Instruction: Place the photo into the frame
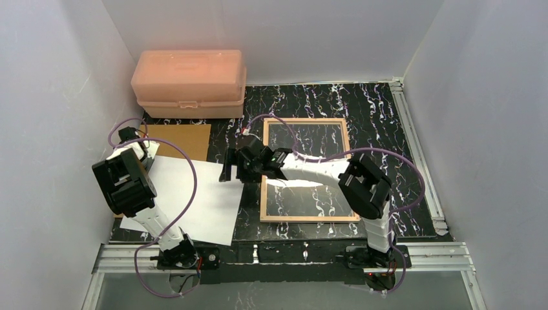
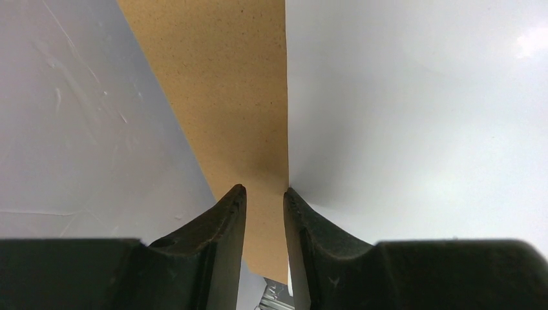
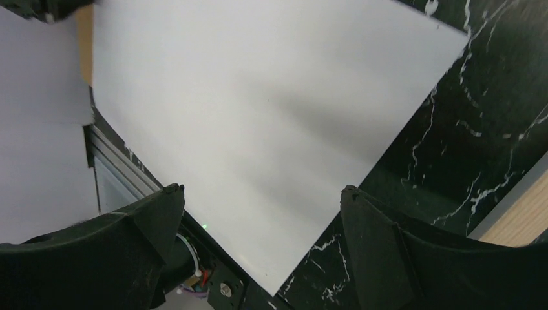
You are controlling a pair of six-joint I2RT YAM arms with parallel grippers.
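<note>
A large white sheet, the photo (image 1: 207, 200), lies face-plain and flat at the left of the table, over part of a brown board (image 1: 187, 137). In the left wrist view the sheet's straight edge (image 2: 288, 116) runs by the right finger, with brown board showing in the gap. My left gripper is part open at that edge. Above the sheet's right side, my right gripper stands wide open with nothing between its fingers. The wooden frame (image 1: 347, 137) lies at the right, partly covered by my right arm.
At the back left sits a pink box (image 1: 190, 81). The left wall (image 2: 77, 142) is close beside my left gripper. Dark marble table (image 1: 394, 194) is clear to the right of the frame and in a strip between sheet and frame.
</note>
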